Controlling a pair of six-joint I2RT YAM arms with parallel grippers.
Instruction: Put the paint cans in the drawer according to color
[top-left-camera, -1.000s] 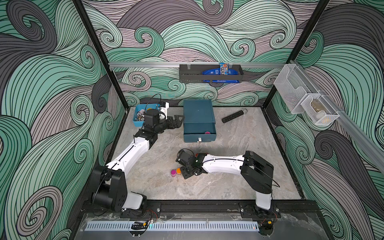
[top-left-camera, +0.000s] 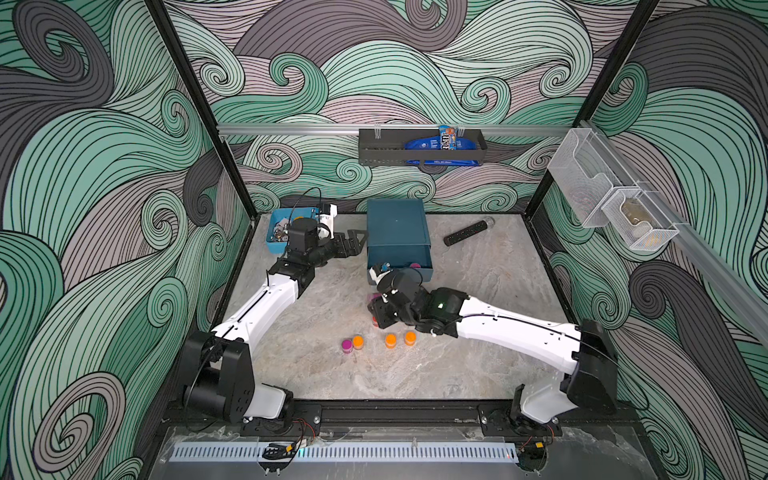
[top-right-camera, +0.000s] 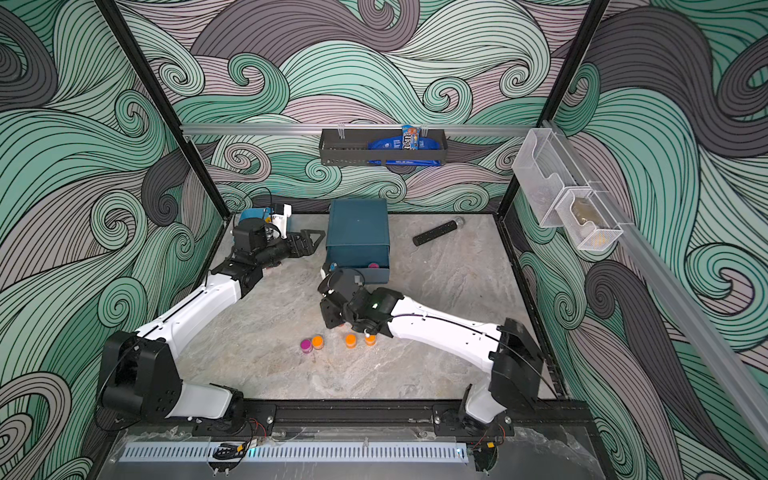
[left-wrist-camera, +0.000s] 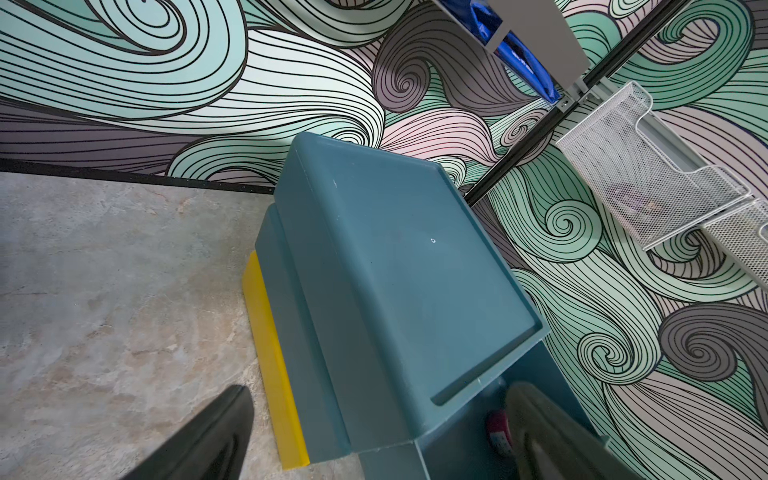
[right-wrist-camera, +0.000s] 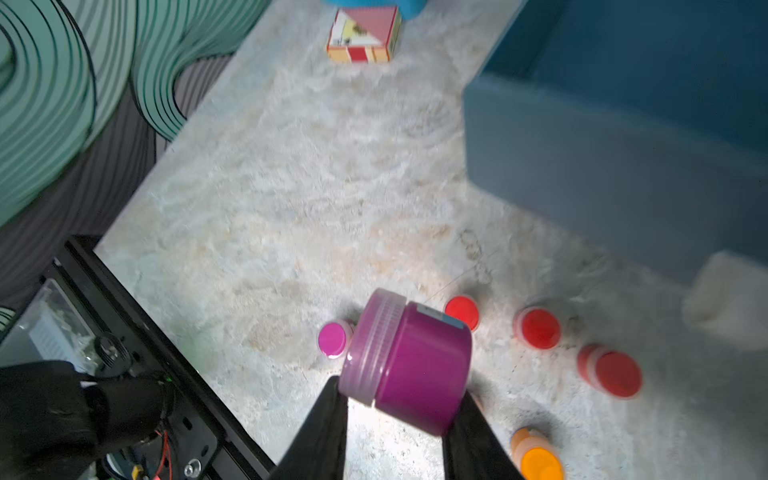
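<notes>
A purple paint can (right-wrist-camera: 424, 364) is gripped between the fingers of my right gripper, held above the table in front of the drawer. The blue drawer (top-left-camera: 400, 277) stands pulled out of its cabinet, and one purple can (top-left-camera: 415, 265) shows inside. Another purple can (top-left-camera: 346, 345) is on the table beside an orange can (top-left-camera: 357, 341); two further orange cans (top-left-camera: 390, 340) stand to their right. In the right wrist view three red cans (right-wrist-camera: 541, 328) stand in front of the drawer. My left gripper is open and empty, left of the cabinet.
A blue bin (top-left-camera: 277, 246) of small items stands behind the left arm. A black speckled tube with a clear end lies right of the cabinet (top-left-camera: 398, 220). Mesh baskets (top-left-camera: 580, 180) hang on the right rail. The table's front left is clear.
The right arm has swung up toward the drawer from the front of the table, uncovering two orange cans. The left arm has stayed still.
</notes>
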